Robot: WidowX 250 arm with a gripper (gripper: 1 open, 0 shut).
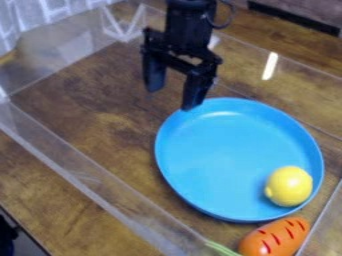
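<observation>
My black gripper point(175, 76) hangs open over the upper middle of the wooden surface, just behind the far rim of a blue plate point(221, 155), with nothing visible between its fingers. A yellow ball-like object point(289, 186) rests on the right part of the plate. An orange toy carrot point(274, 236) with red markings and a green top lies in front of the plate at the lower right, outside it.
Clear plastic walls point(100, 180) border the wooden surface along the left and front. The left half of the wooden surface is bare, as is the area behind the plate at the right.
</observation>
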